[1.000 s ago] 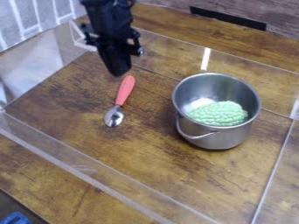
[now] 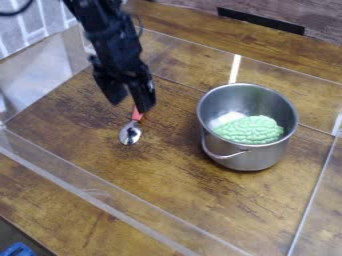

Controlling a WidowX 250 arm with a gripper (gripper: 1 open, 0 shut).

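Observation:
My black gripper [image 2: 126,92] hangs open above a red-handled spoon [image 2: 131,134], which lies on the wooden table [image 2: 94,190]; the gripper is motion-blurred and covers most of the red handle. To the right stands a steel pot [image 2: 238,158] holding a green, bumpy object [image 2: 249,129] and something white beside it.
A clear barrier runs along the left and front edges of the work area, and pale strips mark the right side. A blue object [image 2: 16,250] shows at the bottom left corner. The table around the spoon is clear.
My gripper has come down and toward the viewer, over the spoon's handle, which was fully visible before. The pot and spoon look unmoved.

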